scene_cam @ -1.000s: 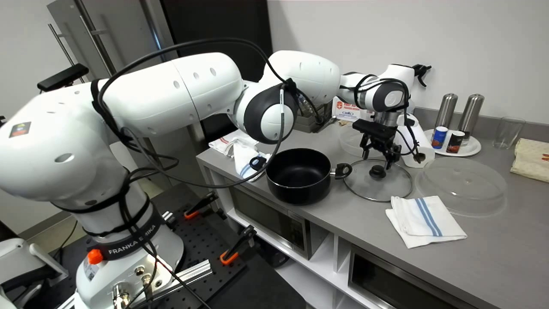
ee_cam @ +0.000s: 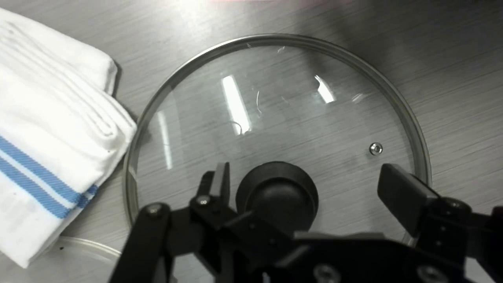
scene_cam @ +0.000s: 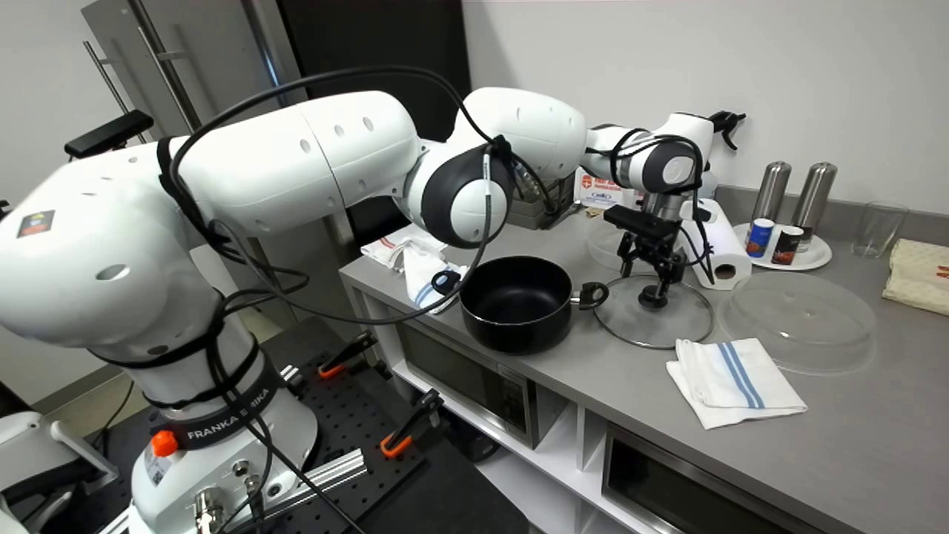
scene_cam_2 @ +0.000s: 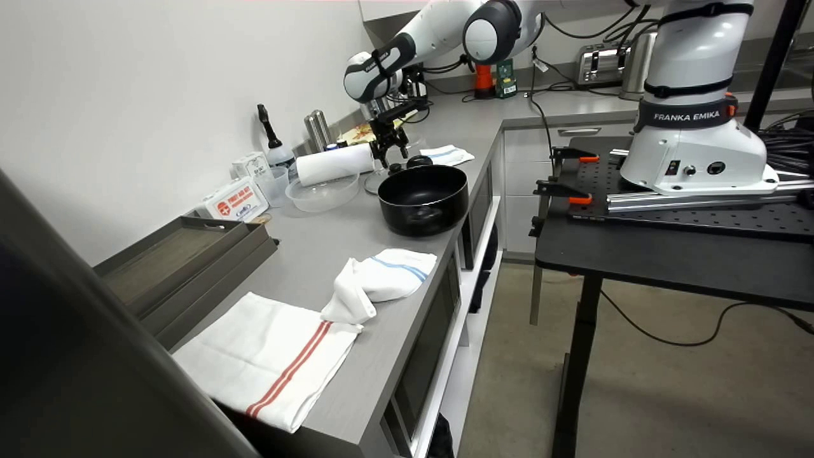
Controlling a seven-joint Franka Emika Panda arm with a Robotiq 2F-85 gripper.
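Observation:
A glass lid (scene_cam: 655,322) with a metal rim and black knob (ee_cam: 278,193) lies flat on the counter. My gripper stands open above the lid, its fingers wide apart. In the wrist view the knob appears between them, closer to the left finger (ee_cam: 222,181) than to the right one (ee_cam: 401,193); nothing is gripped. Exterior view 1 has the gripper (scene_cam: 646,277) partly overlapping the knob, so their exact height difference is hard to tell. A black pot (scene_cam: 517,302), uncovered and empty-looking, sits left of the lid, its side handle (scene_cam: 593,294) close to the lid's rim.
A folded blue-striped towel (scene_cam: 738,381) touches or nearly touches the lid. Beside it lies a clear plastic cover (scene_cam: 796,320). Behind the gripper is a paper towel roll (scene_cam: 718,254); a plate (scene_cam: 814,258) with shakers stands farther right. Counter space is bare at front right.
The gripper has shifted slightly to the left in exterior view 1, and a finger now overlaps the lid's knob there. The lid, pot and towels have not moved.

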